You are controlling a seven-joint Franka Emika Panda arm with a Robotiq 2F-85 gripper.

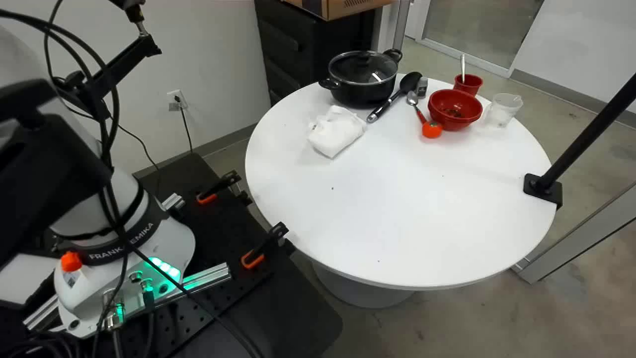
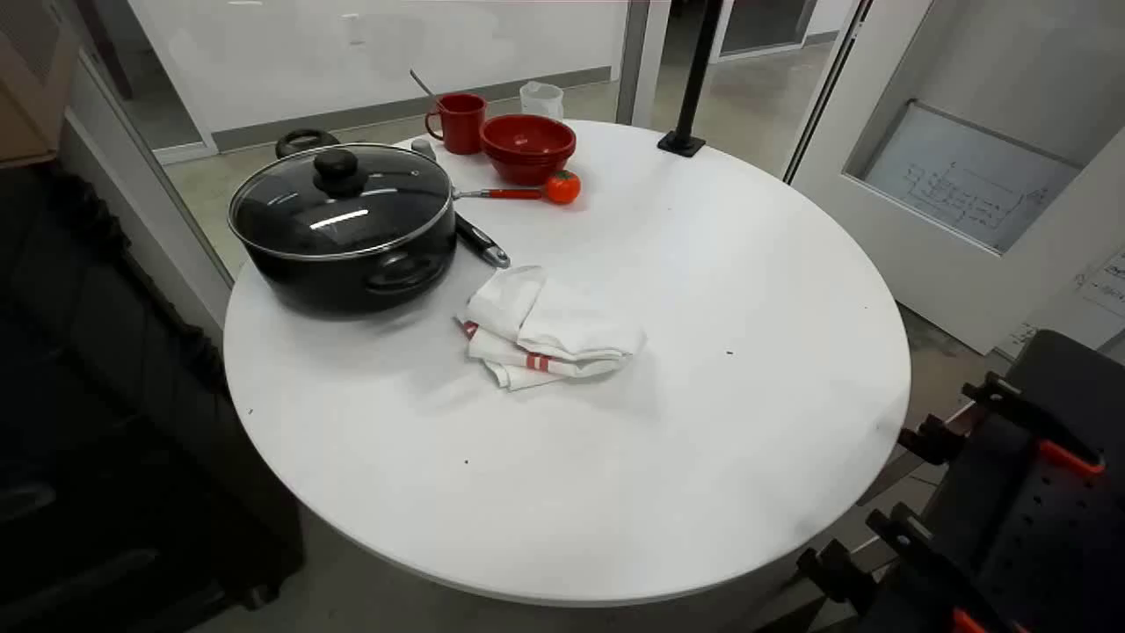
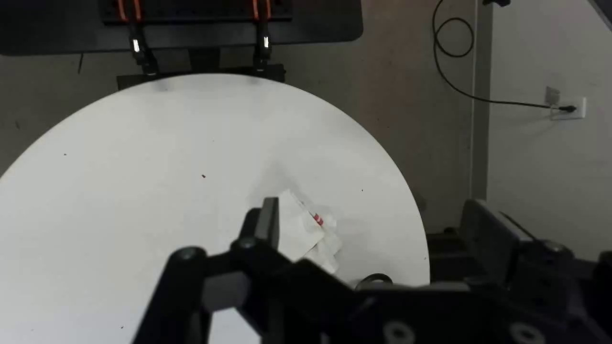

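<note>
In the wrist view my gripper is open, its two fingers set wide apart with nothing held between them. Beyond it on the table lies a crumpled white cloth with small red stripes. The left finger hides part of that cloth in the wrist view. A black pot with a glass lid stands beside the cloth. Past the pot are stacked red bowls, a tomato and a red mug with a utensil in it. Neither exterior view shows the gripper itself.
A black spoon, a red-handled spoon, a small shaker and a clear cup share the far side. A black pole is fixed at the rim. Much of the white table is bare.
</note>
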